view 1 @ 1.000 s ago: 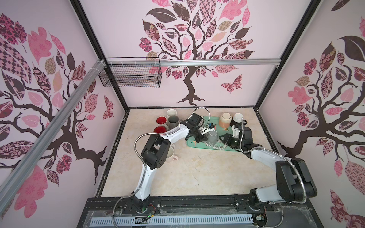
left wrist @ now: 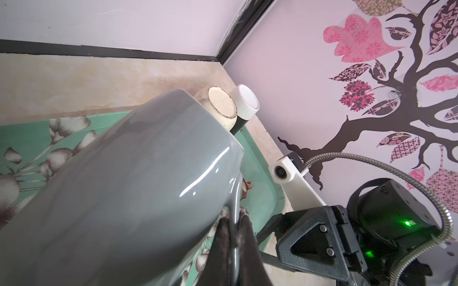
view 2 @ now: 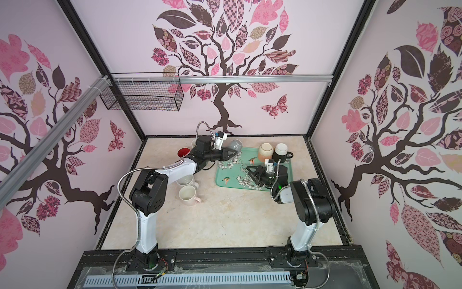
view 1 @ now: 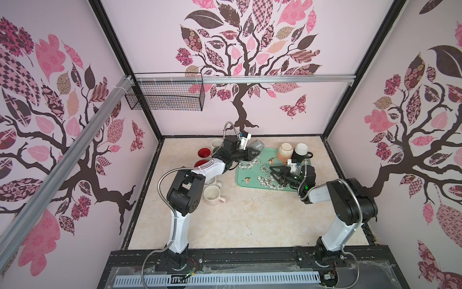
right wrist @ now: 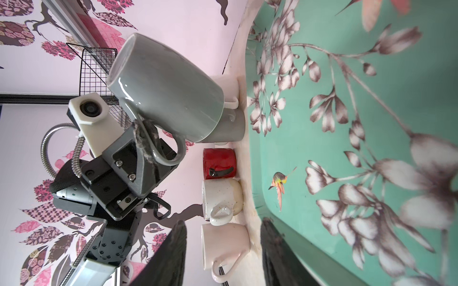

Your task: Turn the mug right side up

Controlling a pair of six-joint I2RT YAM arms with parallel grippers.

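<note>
A grey mug (view 1: 256, 147) hangs tilted above the back left of the green tray (view 1: 245, 183), with my left gripper shut on its handle, as the left wrist view shows. In the right wrist view the mug (right wrist: 167, 85) appears on its side with the handle toward my left gripper. My right gripper is low over the right part of the tray, part open with nothing between its fingers.
A cream mug (view 1: 285, 151) and a black-and-white mug (view 1: 301, 149) stand upside down at the tray's back right. Several mugs, among them a red one (right wrist: 218, 162) and a pink one (right wrist: 224, 243), stand left of the tray. The table's front is clear.
My left gripper has moved back and up with the grey mug, which is now more tilted. My right arm has shifted, its gripper moving slightly left over the tray.
</note>
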